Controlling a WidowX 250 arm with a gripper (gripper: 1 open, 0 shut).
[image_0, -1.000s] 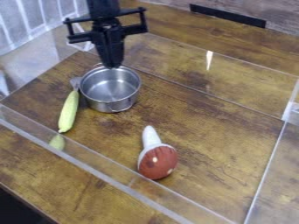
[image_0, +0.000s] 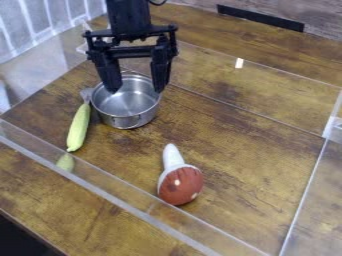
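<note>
My black gripper (image_0: 132, 72) hangs over the steel pot (image_0: 124, 105), its two fingers spread wide with nothing visible between them. A pale yellow-green corn cob (image_0: 79, 126) lies just left of the pot, on the wooden table. In the lower middle a red and white object (image_0: 179, 181), with a narrow white end toward the back, lies on the table.
Clear plastic walls run along the left, front and right edges of the work area (image_0: 261, 120). The right and back parts of the wooden table are bare apart from a small white mark (image_0: 239, 64).
My gripper has come down from above toward the pot, and its fingers now reach lower, over the pot's back part. The objects on the table have not moved.
</note>
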